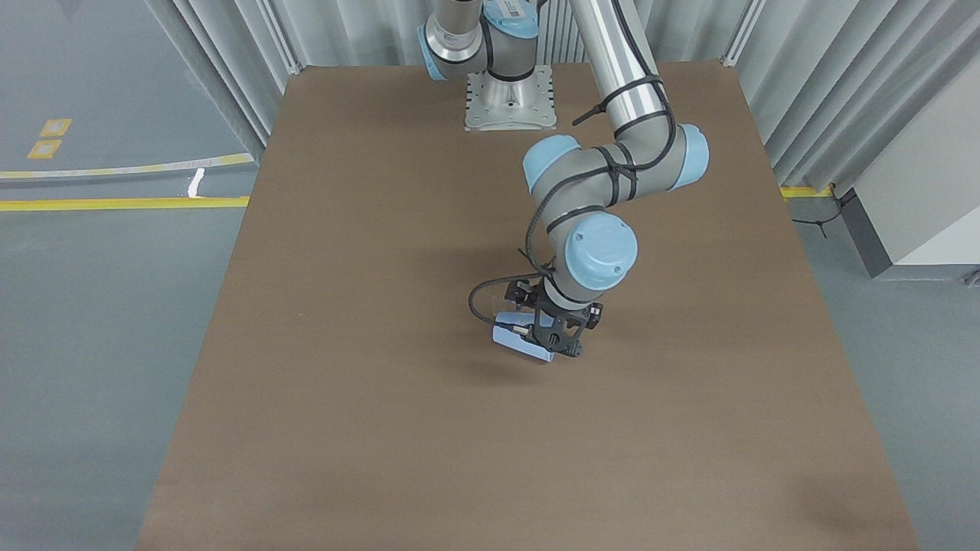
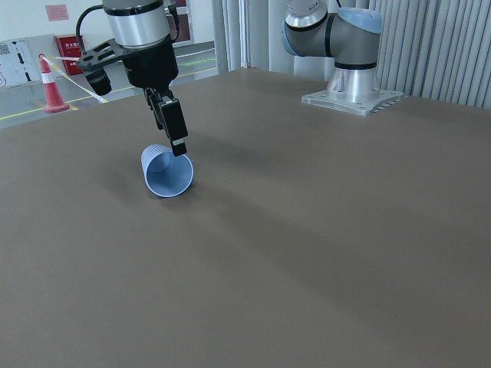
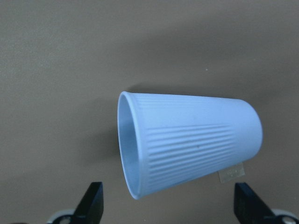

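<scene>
A light blue ribbed cup (image 3: 187,142) lies on its side on the brown table (image 1: 386,431), its mouth facing left in the wrist view and toward the camera in the left view (image 2: 167,180). In the front view it is partly hidden by my gripper (image 1: 547,326), which is over it. In the wrist view my two black fingertips stand wide apart below the cup, open, with nothing between them. The left view shows the gripper just above the cup.
My arm's base (image 2: 349,96) stands at the back of the table. The table around the cup is otherwise clear. Curtains (image 1: 854,73) line the back.
</scene>
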